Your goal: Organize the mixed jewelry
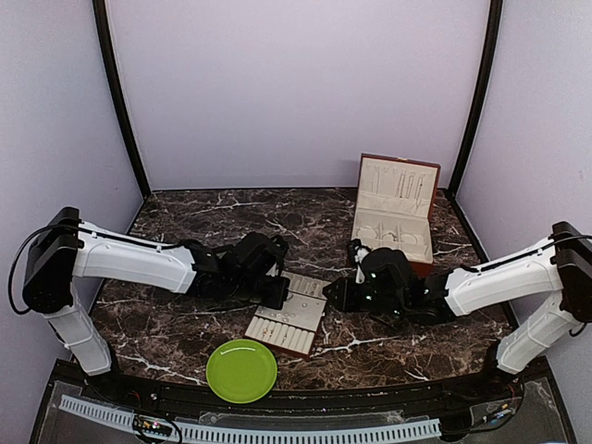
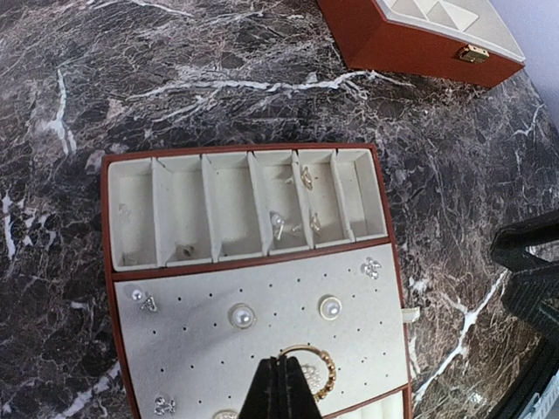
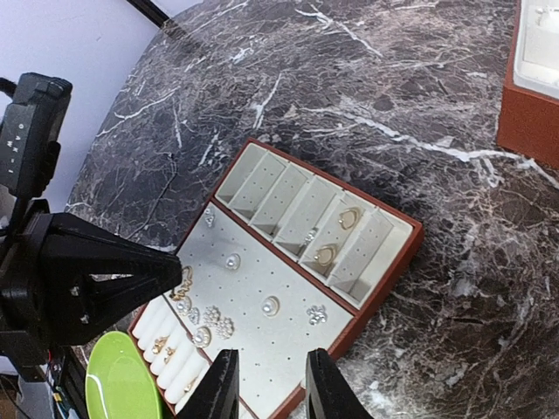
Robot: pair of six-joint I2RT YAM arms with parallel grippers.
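Observation:
The jewelry tray [image 2: 113,218] lies flat, with narrow compartments at its back, a pin panel [image 3: 253,336] in the middle and ring rolls [image 3: 179,367] in front. Pearl earrings [image 2: 330,307] and crystal studs [image 3: 316,314] sit on the panel. Small pieces, among them a gold earring [image 2: 307,177], lie in some compartments. My left gripper is shut over the panel; right by its tips is a beaded gold hoop [image 2: 329,375], and whether they touch it cannot be told. Beside the tray's right edge, my right gripper holds its fingers apart, nothing between them.
An open jewelry box [image 1: 430,254] stands at the back right, necklaces [image 1: 407,185] hanging in its lid. In front of the tray lies an empty green plate [image 1: 241,371]. Bare marble [image 1: 213,208] stretches behind the tray and to its left.

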